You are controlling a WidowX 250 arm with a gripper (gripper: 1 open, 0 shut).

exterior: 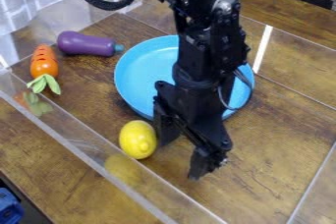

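My black gripper [187, 140] hangs low over the wooden table, its fingers open, just right of a yellow lemon [138, 140]. The left finger is close beside the lemon, perhaps touching it; I cannot tell. Behind the gripper sits a blue plate [140, 69], partly hidden by the arm.
A purple eggplant [86, 44] lies at the back left, an orange carrot [42, 66] with green leaves at the left. A clear wall or edge runs diagonally across the lower left, and a blue object [8, 208] is in the corner. The right side of the table is clear.
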